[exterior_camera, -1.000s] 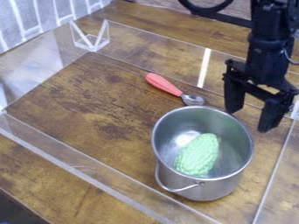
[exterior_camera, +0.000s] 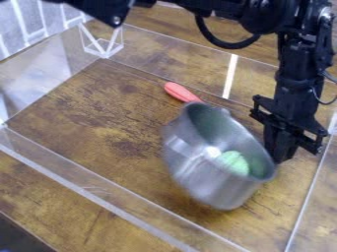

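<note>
A steel pot with a light green object inside sits tilted and blurred in the middle of the wooden surface. My gripper is at the pot's right rim, pointing down; whether anything is between its fingers is hidden by blur and the pot. A red-handled utensil lies behind the pot, its metal end hidden.
Clear plastic walls border the work area. The wooden floor to the left of the pot is bare. A white strip runs along the back right.
My gripper has moved down and left onto the pot's right side. The pot has shifted up and left and now tilts, blurred.
</note>
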